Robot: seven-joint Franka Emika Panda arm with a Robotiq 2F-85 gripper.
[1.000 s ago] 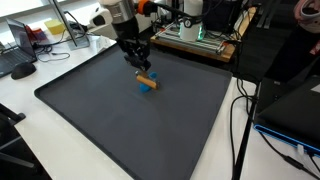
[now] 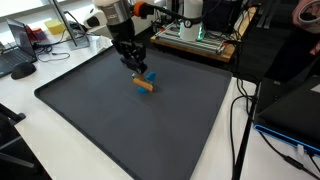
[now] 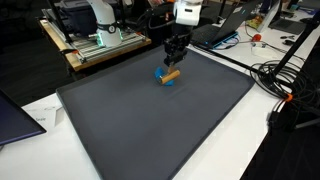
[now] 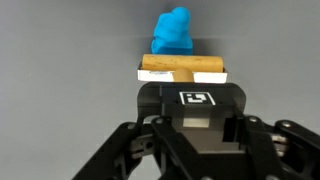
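In the wrist view an orange-brown wooden cylinder [image 4: 183, 63] lies crosswise just ahead of my gripper. A short stem of the same colour runs from it into the fingers, so the piece looks like a small mallet; my gripper is shut on that stem. Beyond the cylinder is a bright blue object [image 4: 173, 32], partly covered by it. From outside, the wooden piece [image 2: 142, 84] is tilted under the gripper [image 2: 137, 71], close against the blue object [image 2: 149, 77]. Whether the two touch I cannot tell.
The dark grey tabletop [image 3: 150, 125] is mostly bare, with wide free room in front of the arm. Cables [image 3: 268, 75] hang at the table's side. A wooden-edged surface [image 2: 200, 48] with white items stands behind.
My gripper and the wooden piece have shifted slightly left in exterior view 1. The wooden piece has sunk a little and its tilt looks different. The blue object stays about where it was.
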